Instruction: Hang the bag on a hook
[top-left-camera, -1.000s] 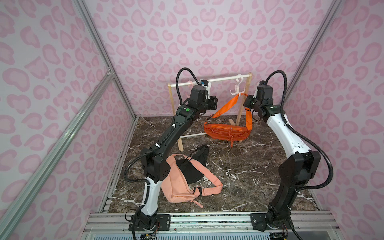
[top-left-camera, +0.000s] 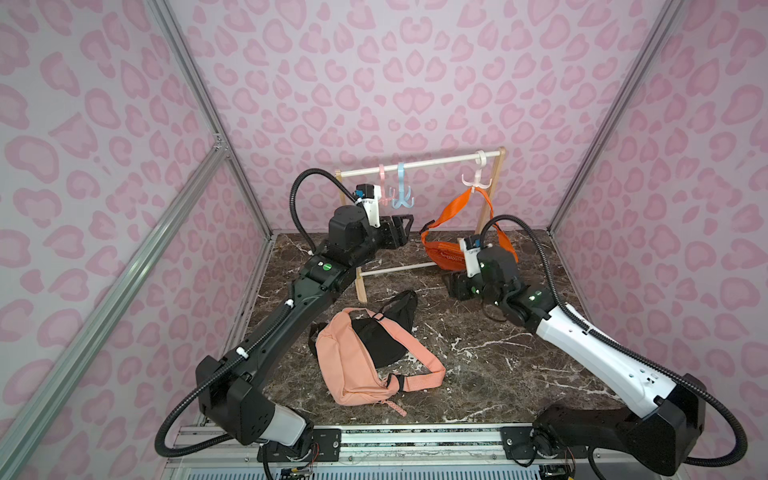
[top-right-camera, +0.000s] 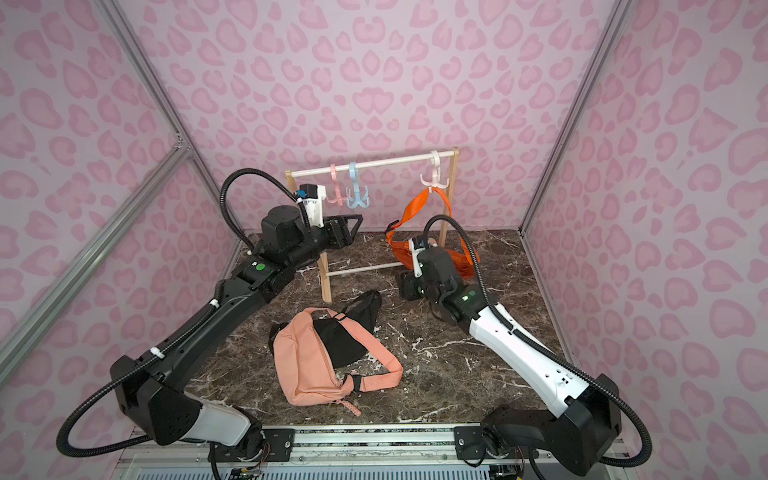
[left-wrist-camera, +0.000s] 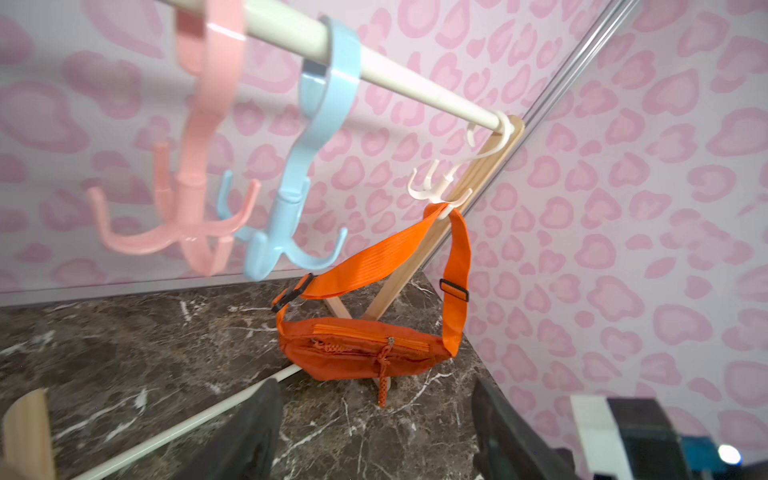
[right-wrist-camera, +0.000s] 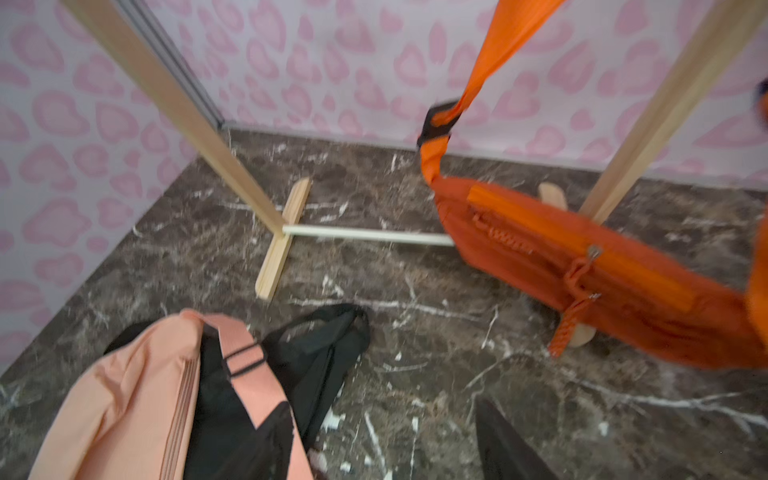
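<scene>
The orange bag (left-wrist-camera: 364, 350) hangs by its strap (left-wrist-camera: 382, 257) from the white hook (left-wrist-camera: 436, 190) at the right end of the rack. Its body is clear of the floor. My left gripper (top-left-camera: 409, 230) is open and empty, up in front of the rack's left part, short of the pink hook (left-wrist-camera: 192, 216) and the blue hook (left-wrist-camera: 289, 204), which carry nothing. Lower down, my right gripper (top-right-camera: 405, 286) stands open in front of the bag without touching it; in the right wrist view, only floor shows between its fingers.
A pink bag (top-left-camera: 345, 364) with a loose strap and a black bag (top-left-camera: 396, 336) lie together on the floor at front left. The wooden rack's white top bar (top-right-camera: 396, 162) spans the back. Open marble floor (top-left-camera: 480, 352) lies at centre right.
My right gripper has left the strap near the white hook and come down and left. The left gripper has drawn back to the left and slightly lower. The orange bag still hangs, swung slightly.
</scene>
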